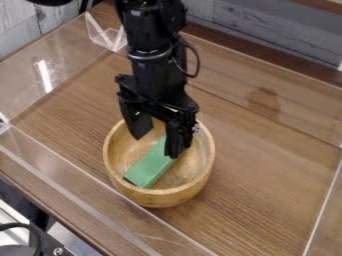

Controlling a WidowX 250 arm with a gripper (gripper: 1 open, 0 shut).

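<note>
My black gripper (158, 128) hangs from the top of the camera view over a round, light wooden bowl (173, 196). Its fingers are apart, one at the bowl's left inner side and the other toward the right, above the upper end of a green block (150, 167) that lies slanted in the bowl. The block's lower part is in plain view; whether the fingers touch it cannot be told.
The wooden table (267, 190) is clear right of and behind the bowl. A pale wall (267, 35) runs along the back, and clear edging borders the left. A black cable lies at the bottom left.
</note>
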